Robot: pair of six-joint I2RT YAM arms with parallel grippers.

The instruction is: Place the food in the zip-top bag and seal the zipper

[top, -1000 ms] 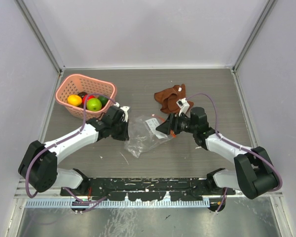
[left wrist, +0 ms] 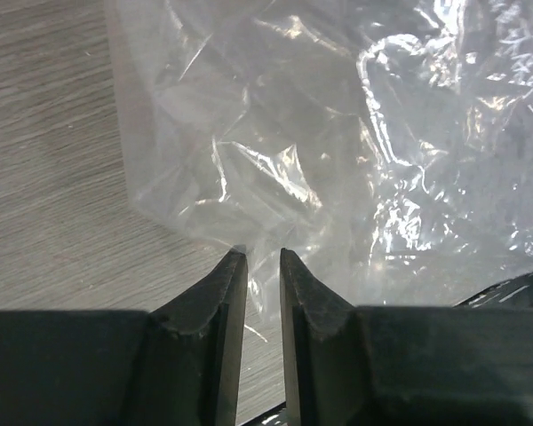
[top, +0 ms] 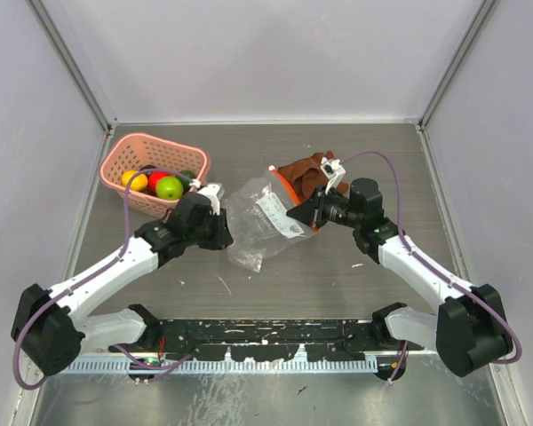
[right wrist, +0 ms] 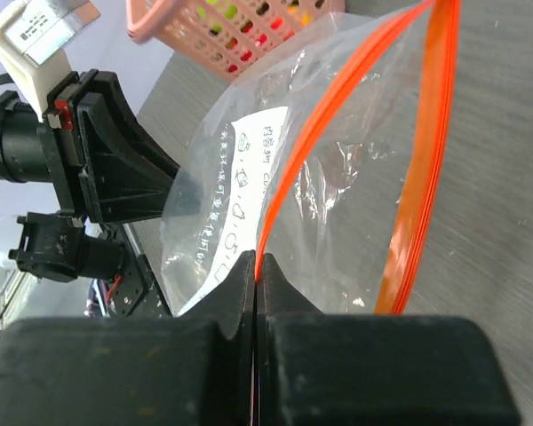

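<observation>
A clear zip top bag (top: 259, 232) with an orange zipper edge and a white printed label is held up off the table. My right gripper is shut on one side of its orange zipper (right wrist: 289, 182), and the mouth gapes wide in the right wrist view. My left gripper is parted by a narrow gap at the bag's far end from the zipper. Clear film shows behind and below its fingertips; whether any lies between them is hard to tell. The food, including a green apple (top: 169, 187), sits in the pink basket (top: 164, 140).
A brown cloth item (top: 304, 174) lies behind the bag, partly covered by it. The basket stands at back left, close to my left gripper. Grey table is bare at the back middle and right.
The bag's zipper side has risen and its orange mouth has spread open, now overlapping the brown item. The right gripper has shifted slightly with it; the left arm has moved slightly leftward.
</observation>
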